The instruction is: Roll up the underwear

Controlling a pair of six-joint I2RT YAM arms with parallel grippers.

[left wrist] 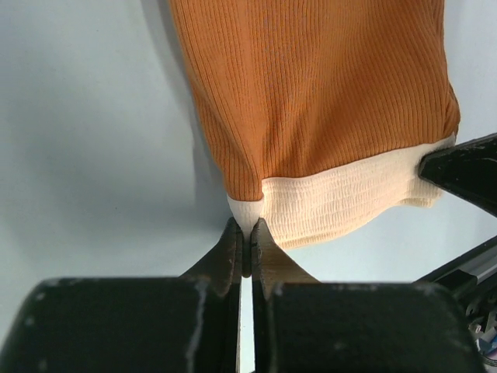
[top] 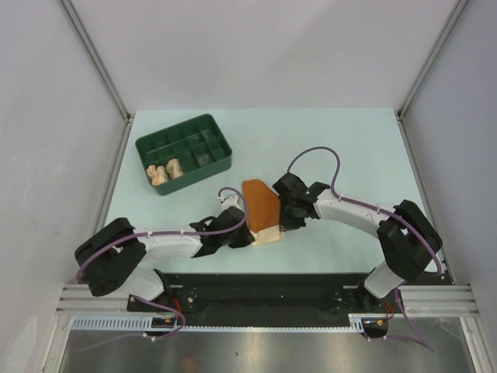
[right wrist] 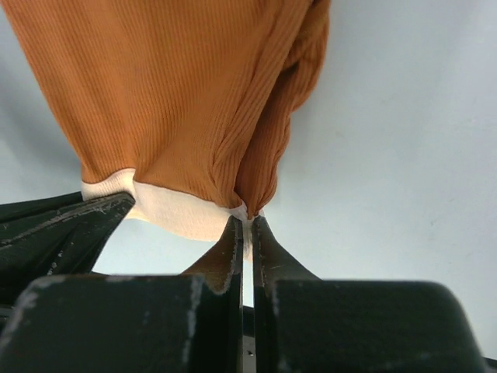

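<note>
Brown underwear (top: 260,203) with a cream waistband (left wrist: 342,202) lies on the table, folded along its sides, waistband toward the front edge. My left gripper is shut on the waistband's left corner, pinching the cream fabric. My right gripper is shut on the waistband's other corner, where the brown fabric bunches into a folded ridge. In each wrist view the other gripper's black finger also shows at the far end of the band.
A green divided box (top: 183,124) with several rolled light-brown items stands at the back left. The table is clear at the back right and along the right side.
</note>
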